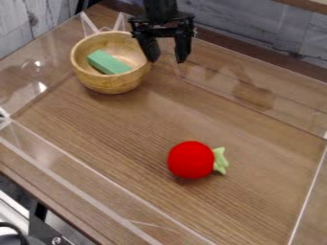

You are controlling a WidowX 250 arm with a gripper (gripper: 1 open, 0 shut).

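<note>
A wooden bowl (128, 81) sits at the upper left of the table, with a mint-green block (109, 60) inside it. My black gripper (165, 51) hangs at the top, just right of the bowl's back rim, its fingers apart and nothing visible between them. A red round object with a small green top, like a tomato or strawberry (190, 160), lies toward the lower right.
The wooden table (243, 96) is bare across the middle and right except for the red object. A raised wooden edge runs along the back right. Dark items sit at the bottom-left corner, off the table.
</note>
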